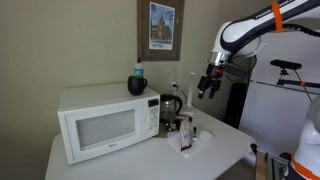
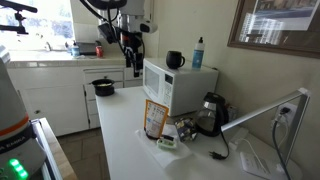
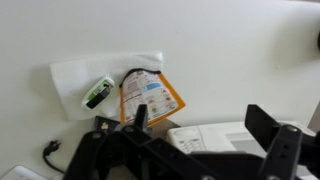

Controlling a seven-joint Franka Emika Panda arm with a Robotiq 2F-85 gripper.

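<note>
My gripper (image 1: 209, 84) hangs open above the white table, well clear of its surface, with nothing between its fingers. In the wrist view, its dark fingers show at the lower edge, spread apart. An orange-edged packet (image 2: 155, 118) stands on the table in front of the microwave. From above, that packet (image 3: 150, 96) lies over the edge of a white cloth (image 3: 68, 78). A small green and white item (image 3: 99, 92) rests on the cloth beside it.
A white microwave (image 1: 110, 125) carries a dark mug (image 2: 175, 59) and a blue bottle (image 2: 197, 53). Behind the packet stand a coffee pot (image 2: 210, 115) and small items. A black pot (image 2: 103, 87) sits on the far end of the table. The table's front (image 1: 115, 166) is bare.
</note>
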